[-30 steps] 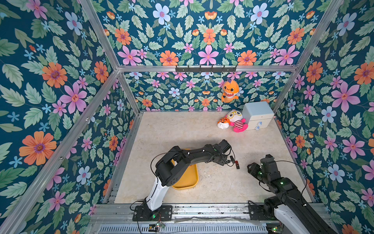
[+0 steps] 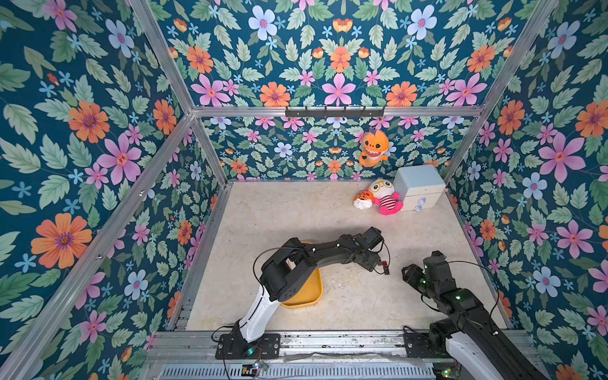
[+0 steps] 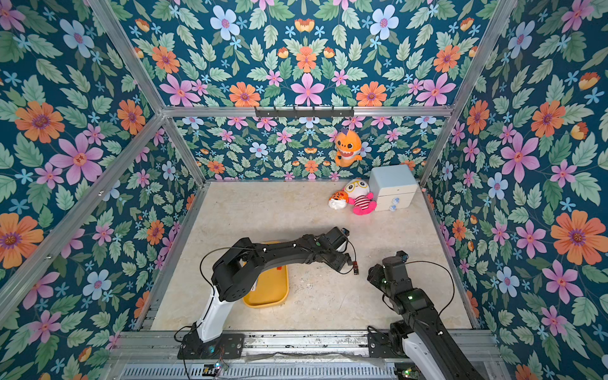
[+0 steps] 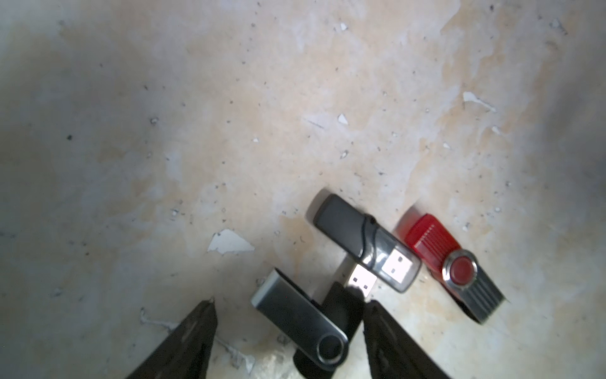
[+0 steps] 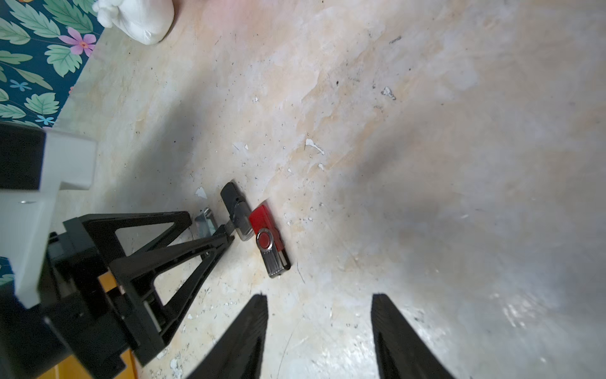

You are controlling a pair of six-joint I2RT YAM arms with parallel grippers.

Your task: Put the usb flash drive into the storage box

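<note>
Several USB drives lie clustered on the worktop: a red one (image 4: 435, 249), a dark translucent one (image 4: 344, 224), and a black one with a silver swivel cap (image 4: 293, 315). My left gripper is open directly over the black one, its fingertips on either side of it in the left wrist view. My right gripper hangs apart to the right, open with nothing between its fingers. A yellow tray (image 3: 269, 291) sits under the left arm, partly hidden.
A pale blue-topped drawer box (image 2: 418, 186) stands at the back right, beside plush toys (image 2: 380, 196). An orange plush (image 2: 373, 145) is at the back wall. The back left of the worktop is clear.
My left arm has shifted slightly to the right over the drives, its gripper hiding more of them in the top left view. The right arm has not visibly moved.
</note>
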